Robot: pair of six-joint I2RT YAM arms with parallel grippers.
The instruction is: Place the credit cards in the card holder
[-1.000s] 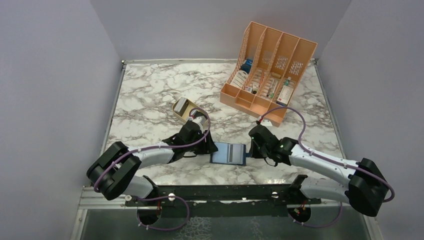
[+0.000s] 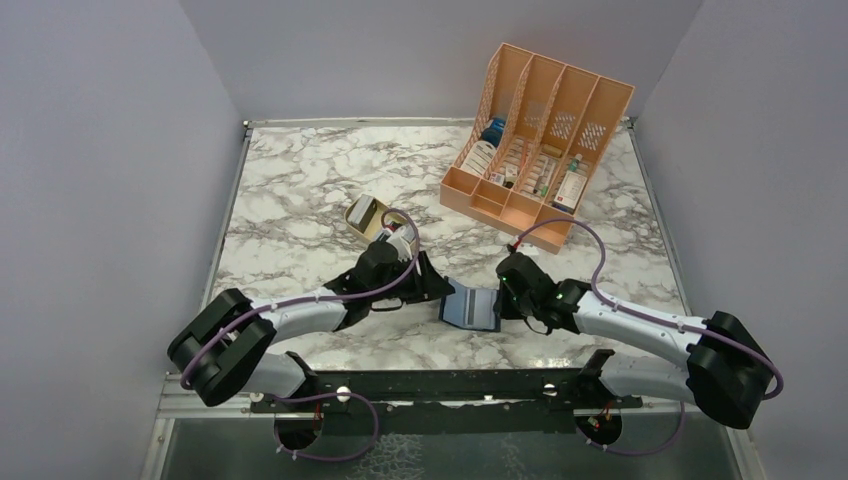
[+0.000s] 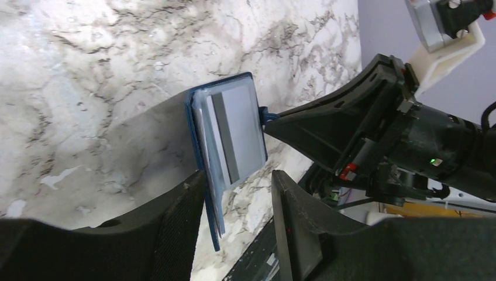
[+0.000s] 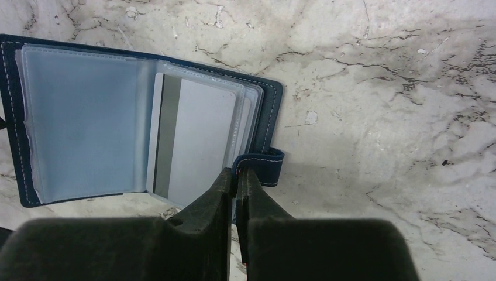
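An open navy card holder (image 2: 468,305) with clear sleeves lies on the marble table between my grippers; a white card with a grey stripe (image 4: 196,132) sits in its right half. My left gripper is part open at the holder's left end, whose flap stands raised in the left wrist view. My right gripper is shut at the holder's right edge, at the navy strap (image 4: 263,170); whether the strap is between its fingertips is hard to tell.
A tan box (image 2: 356,230) with cards stands behind my left arm. A peach organizer (image 2: 520,212) with small items stands at the back right. The back left of the table is otherwise clear.
My left gripper has moved right and slightly up, and the holder's left half has lifted from flat. The holder and right gripper have shifted slightly.
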